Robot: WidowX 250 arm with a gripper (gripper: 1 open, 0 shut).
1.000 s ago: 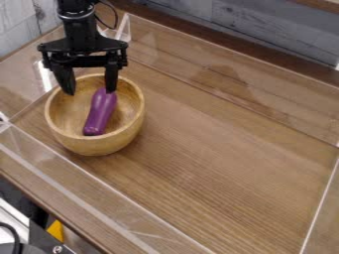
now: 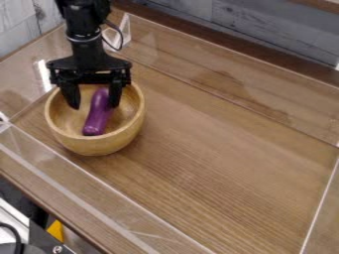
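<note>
A wooden bowl (image 2: 117, 139) stands at the left of the table, with a long purple object (image 2: 97, 114), apparently an eggplant, lying inside it. My black gripper (image 2: 93, 99) is over the back half of the bowl, open, its two fingers reaching down into the bowl on either side of the purple object's upper part. Whether they touch it cannot be told.
The wooden table (image 2: 225, 169) is clear to the right of the bowl. A grey wall runs along the back. A small yellow item (image 2: 56, 230) shows below the table's left edge.
My gripper has moved forward and down into the bowl, around the upper part of the purple object. The bowl and the object look to be in the same place.
</note>
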